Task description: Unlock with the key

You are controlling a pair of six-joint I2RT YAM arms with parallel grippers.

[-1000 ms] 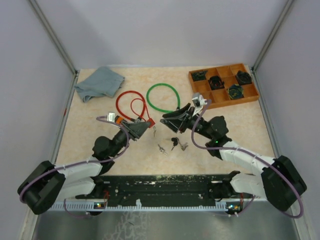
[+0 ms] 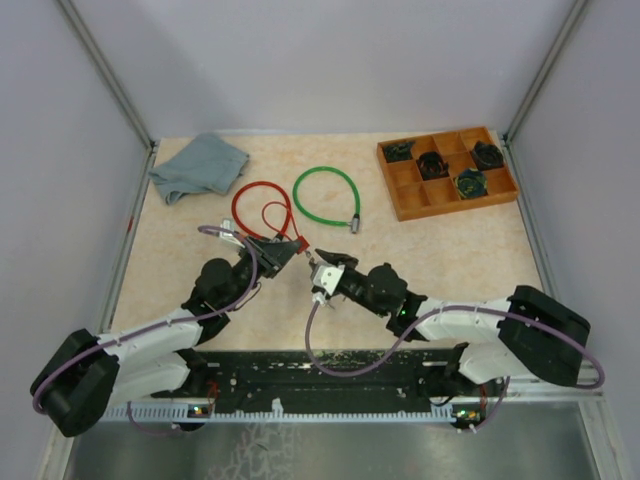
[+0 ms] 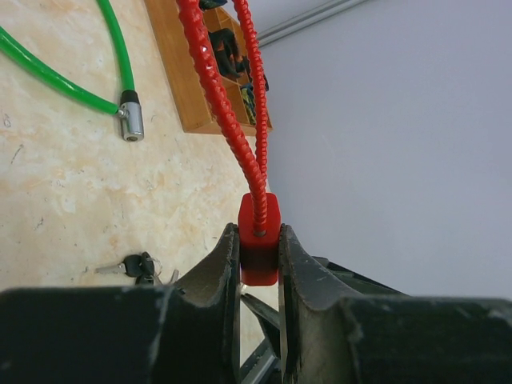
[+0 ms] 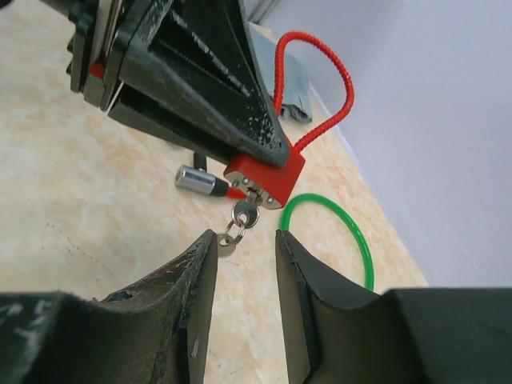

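Observation:
My left gripper is shut on a red lock (image 3: pixel 258 260), gripping the lock by its sides, with its thin red cable looping away. In the right wrist view the lock's metal-studded end (image 4: pixel 274 202) faces me. A silver key (image 4: pixel 246 213) stands at that end, and a ring joins it to a second key (image 4: pixel 226 245) dangling below. How deep the first key sits cannot be made out. My right gripper is open just short of the keys, its fingers apart on either side of the ring in that view.
More keys (image 3: pixel 132 267) lie on the table. Behind are a green cable lock (image 2: pixel 345 175), a thicker red cable lock (image 2: pixel 240 205), a grey cloth (image 2: pixel 200 165) and a wooden compartment box (image 2: pixel 410 200). Bare tabletop lies at the right.
My right gripper has swung left and turned, coming close to the red lock and its keys, and now covers the loose keys in the top view. The left arm has barely shifted.

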